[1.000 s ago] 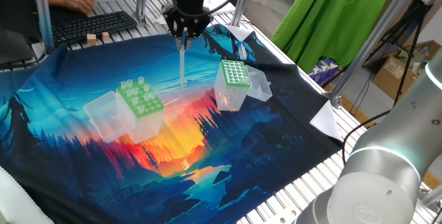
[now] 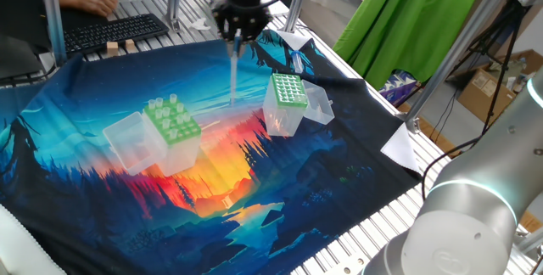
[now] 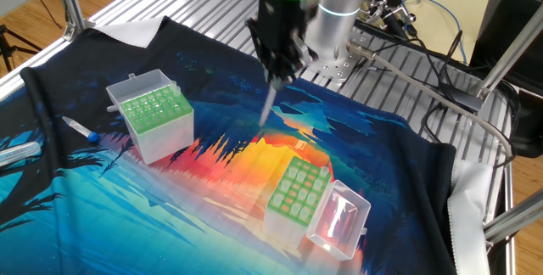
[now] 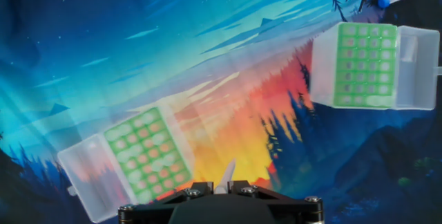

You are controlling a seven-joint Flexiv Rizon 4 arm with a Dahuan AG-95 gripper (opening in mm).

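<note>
My gripper (image 2: 237,37) is shut on a long translucent pipette tip (image 2: 233,80), which hangs down over the cloth, apart from both boxes. In the wrist view this tip (image 4: 227,174) sticks out between the black fingers. One tip box (image 2: 180,152), with a green rack and several tips standing proud of it, is on the left in exterior view 1. The other tip box (image 2: 282,120), also green-racked, stands on the right there; its rack (image 3: 157,109) shows a grid of filled or covered holes, too small to tell exactly. Both lids hang open.
A blue-capped clear tube (image 3: 81,129) lies near one box, with another clear object (image 3: 19,154) at the left edge. The printed cloth (image 2: 297,199) covers the table and is free between the boxes. A hand (image 2: 97,2) rests by a keyboard (image 2: 114,33).
In exterior view 1 my gripper has shifted slightly to the right and up, carrying the tip with it. Both boxes have stayed in place.
</note>
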